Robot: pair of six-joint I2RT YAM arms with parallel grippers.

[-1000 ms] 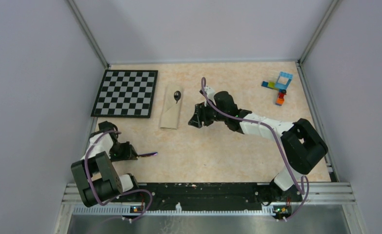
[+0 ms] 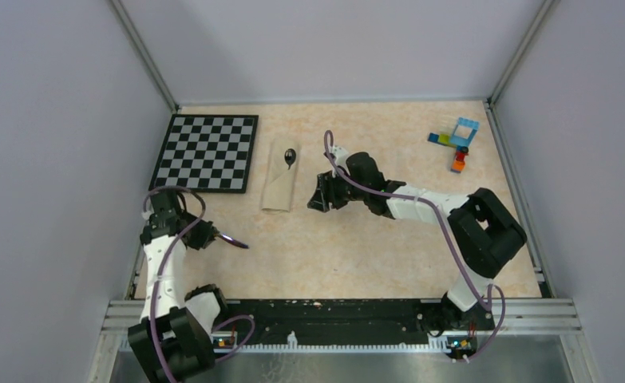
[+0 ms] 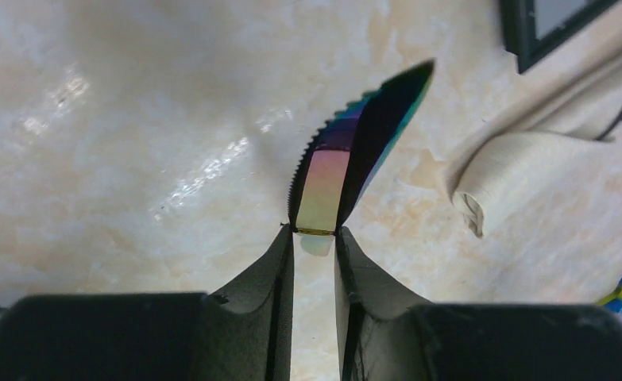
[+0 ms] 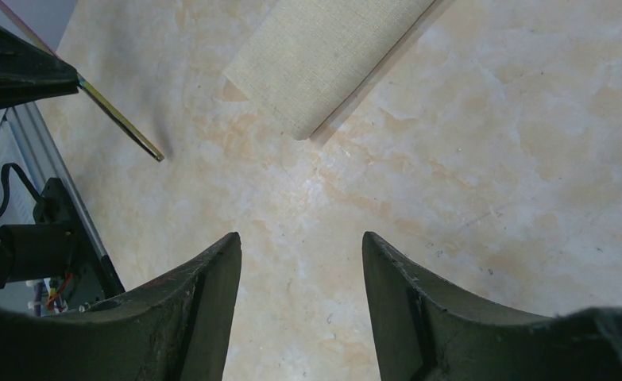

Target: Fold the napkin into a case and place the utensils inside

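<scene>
My left gripper is shut on an iridescent knife (image 3: 357,135) with a serrated edge, held by its narrow part above the table at the lower left. A beige folded napkin (image 2: 278,187) lies at the table's middle-left, right of the board, with a dark utensil (image 2: 290,156), spoon or fork, in its upper part; the left wrist view shows a rolled corner. My right gripper stands open and empty, right of the napkin, its fingers over bare table.
A checkered board (image 2: 203,152) lies at the back left. Colourful toy blocks (image 2: 457,140) sit at the back right. The table's front middle (image 2: 333,255) is clear.
My left arm has risen and moved toward the back, carrying the knife, whose angle has changed. The right arm has shifted only very slightly.
</scene>
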